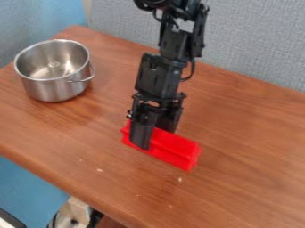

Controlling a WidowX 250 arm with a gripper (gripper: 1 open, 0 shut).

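My black gripper (154,125) reaches down from the top centre and is shut on a red bar-shaped object (177,152), which lies low at the middle of the wooden table. The fingers cover part of the red object's left half, and whether it touches the tabletop all along cannot be told.
A steel pot (53,81) stands at the back left of the table. The table's front left edge runs diagonally near the bottom, with blue floor beyond. The right side of the table is clear, with a grey wall behind.
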